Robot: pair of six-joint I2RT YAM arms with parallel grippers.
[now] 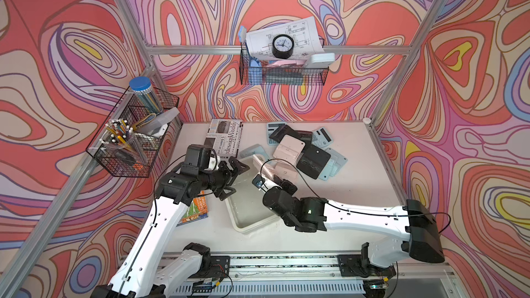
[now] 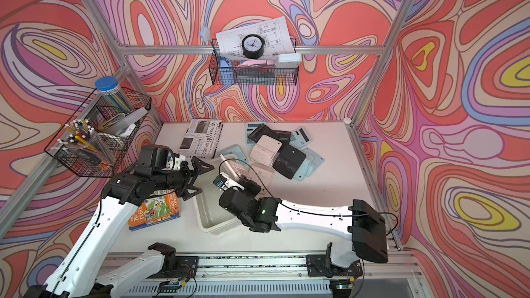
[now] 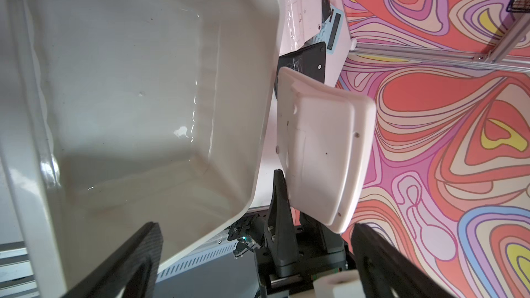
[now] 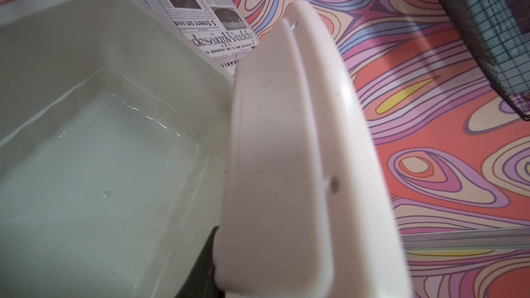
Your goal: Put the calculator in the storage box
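A pale pink calculator (image 3: 325, 138), its back showing in the left wrist view, is clasped by my right gripper and held tilted on edge. In the right wrist view the calculator (image 4: 276, 176) fills the middle, with one dark finger (image 4: 204, 270) partly visible beside it. The white storage box (image 1: 237, 218) stands empty on the table, and the calculator hangs at its right rim, above table height. My left gripper is open over the box's left side, nothing between its fingers.
Several pink, black and blue calculators (image 1: 314, 161) lie piled right of the box. A magazine (image 1: 223, 138) lies behind it, and an orange book (image 2: 160, 207) sits at its left. Table space at the right is free.
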